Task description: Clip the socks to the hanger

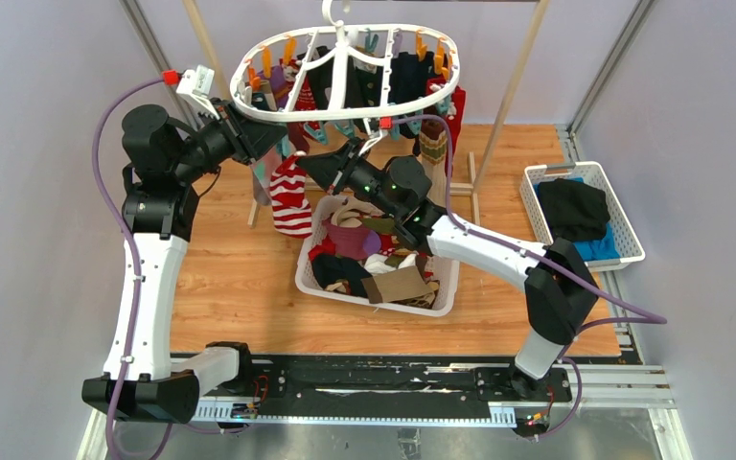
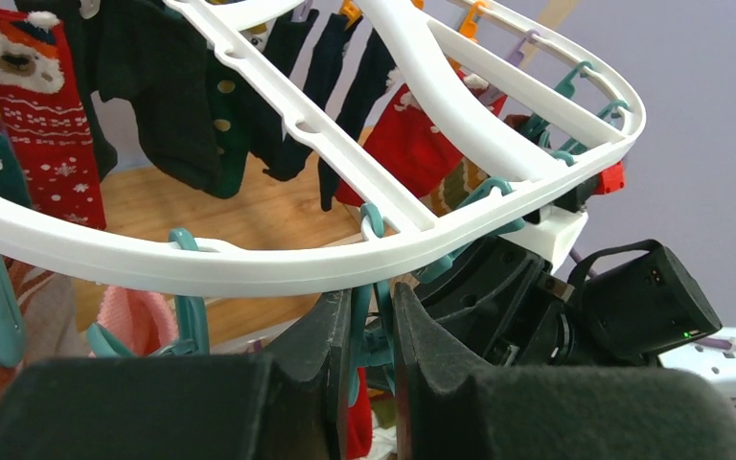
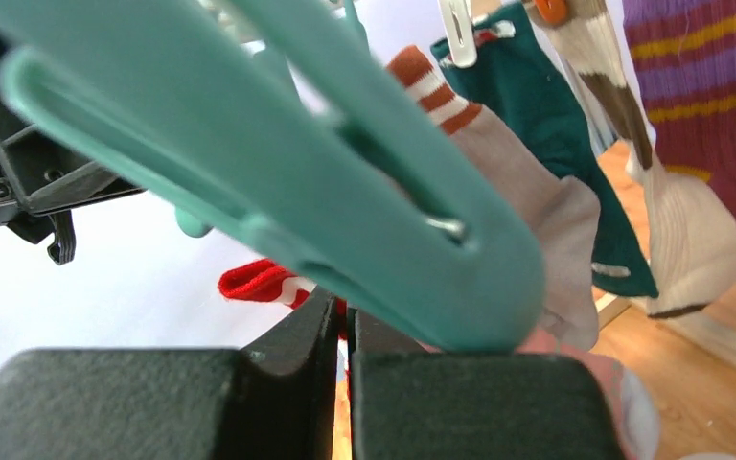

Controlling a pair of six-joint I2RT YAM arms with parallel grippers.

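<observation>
The white oval hanger (image 1: 345, 115) carries orange and teal clips with many socks. My left gripper (image 1: 266, 142) is at its front-left; in the left wrist view its fingers are shut on a teal clip (image 2: 376, 350) hanging from the rim. My right gripper (image 1: 309, 163) is shut on a red-and-white striped sock (image 1: 290, 201), which dangles below it. In the right wrist view that sock (image 3: 259, 280) shows at the fingertips, just behind a large, blurred teal clip (image 3: 278, 192).
A white basket (image 1: 307, 278) of loose socks sits beneath the hanger. A smaller basket (image 1: 632, 251) with dark and blue cloth is at the right. Wooden posts (image 1: 498, 125) stand around the hanger; the floor front-left is clear.
</observation>
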